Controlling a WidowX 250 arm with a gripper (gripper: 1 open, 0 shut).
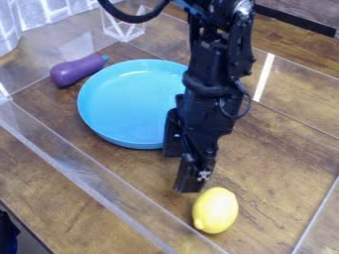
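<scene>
My black gripper [188,171] hangs low over the wooden surface at the centre of the camera view, its fingers open, just right of a blue plate [109,106]. A yellow oval object, like a lemon [215,210], lies just below and to the right of the fingertips, apart from them. The arm hides the plate's right part.
A purple eggplant-like object [79,69] lies left of the plate at the back. Clear panel edges run along the left and right. The wood to the right of the arm is clear.
</scene>
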